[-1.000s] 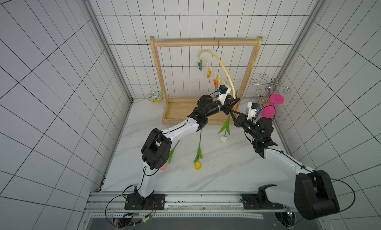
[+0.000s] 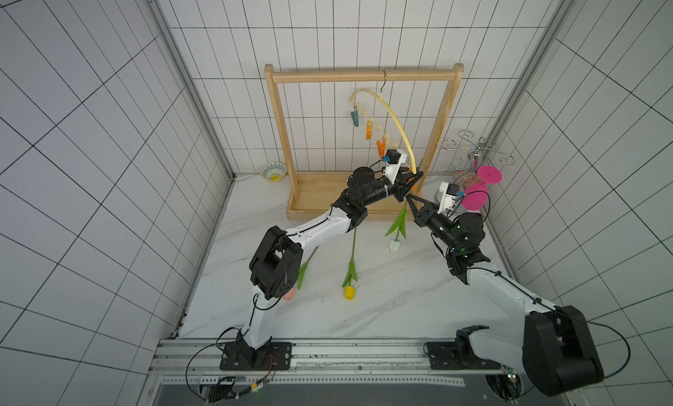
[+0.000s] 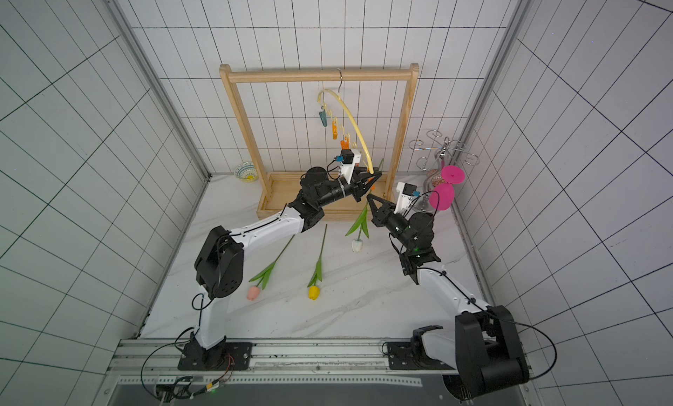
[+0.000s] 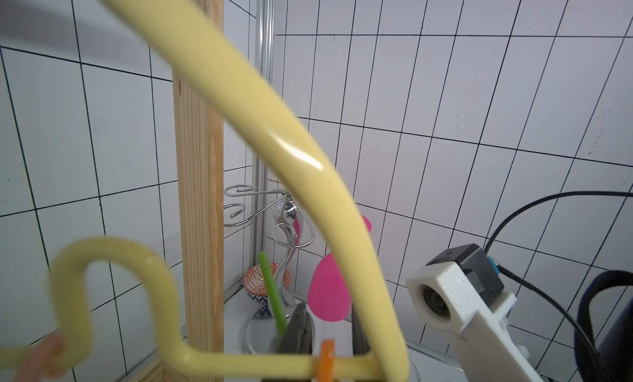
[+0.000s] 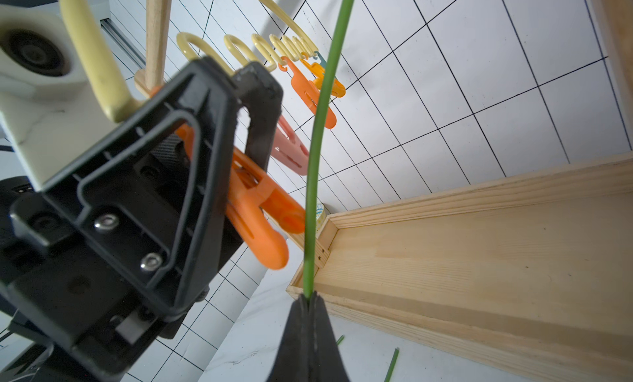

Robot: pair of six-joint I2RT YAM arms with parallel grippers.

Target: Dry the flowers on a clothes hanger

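The yellow hanger [image 2: 396,120] hangs tilted on the wooden rack [image 2: 420,75], carrying colored clips. At its low right end my left gripper [image 2: 408,181] is shut on an orange clip [image 5: 258,233]. My right gripper is shut on a thin green flower stem [image 5: 316,144], which rises past that clip; whether it lies inside the clip is unclear. The white tulip [image 2: 395,244] hangs from that stem below the grippers. A yellow tulip [image 2: 349,292] and a pink tulip [image 3: 253,291] lie on the white counter.
The rack's wooden tray [image 2: 324,192] stands behind both arms. A metal stand with pink discs [image 2: 474,197] is close on the right, a bowl [image 2: 273,171] at back left. The front counter [image 2: 392,308] has free room.
My right gripper has moved slightly down, toward the front, with the stem. The left arm looks still; the hanger's clips sway slightly.
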